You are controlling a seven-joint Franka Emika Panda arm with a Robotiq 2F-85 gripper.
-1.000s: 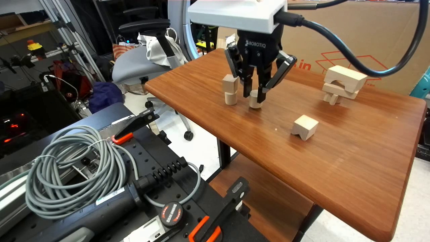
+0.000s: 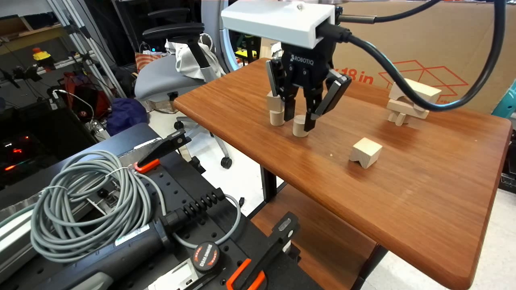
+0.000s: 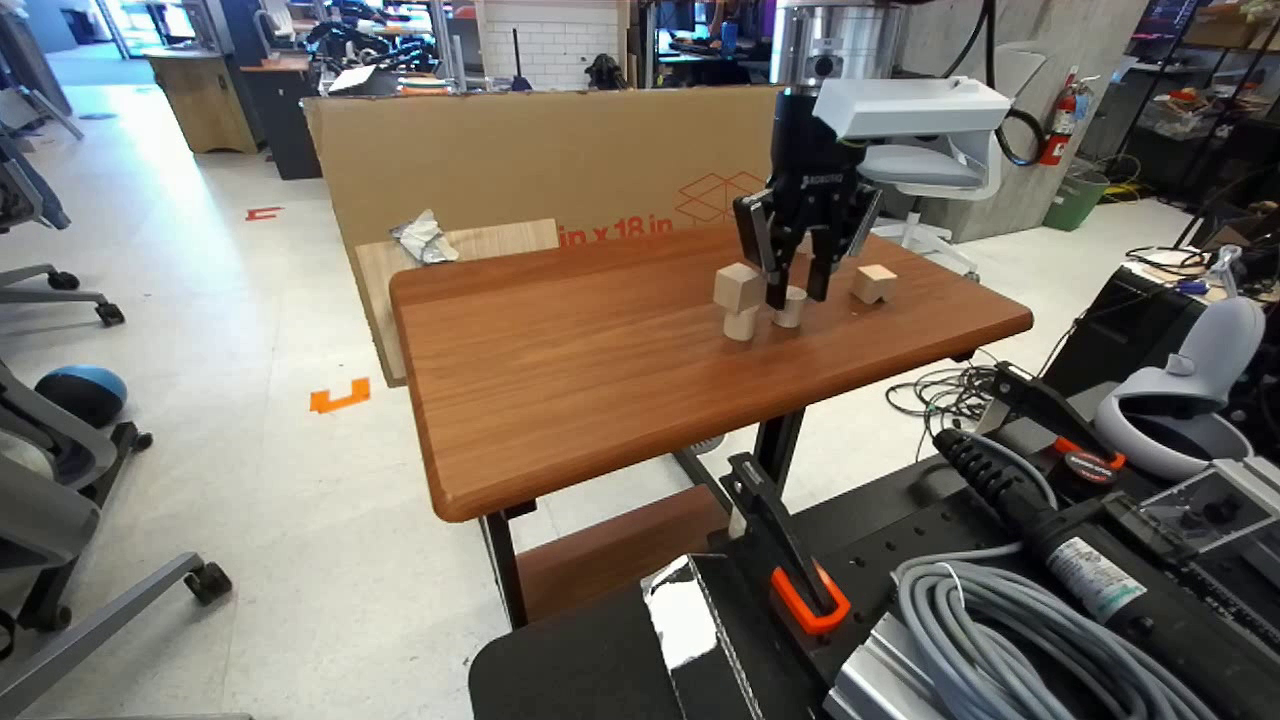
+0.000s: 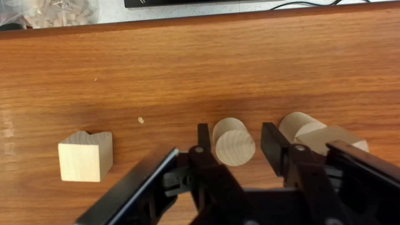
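A short wooden cylinder [image 4: 235, 148] stands upright on the brown table. My gripper is over it, its fingers to either side with a visible gap at each, so the fingers are open and hold nothing. In exterior view 1 the same cylinder [image 2: 299, 126] shows low between the fingertips, partly behind one finger [image 2: 310, 121]. Close by, a second cylinder [image 3: 740, 324] carries a wooden block [image 3: 738, 287]. In the wrist view this stacked block [image 4: 324, 138] is partly covered by a finger.
A notched wooden block [image 2: 366, 152] sits apart, on the other side of the gripper from the stack. Farther off stands a small structure of stacked blocks [image 2: 415, 94]. A cardboard sheet [image 3: 540, 156] rises behind the table. The table's right half in exterior view 1 is mostly clear.
The standing cylinder has shifted slightly toward the table's near edge in exterior view 1, and my gripper has moved the same way. Its fingers are farther apart now.
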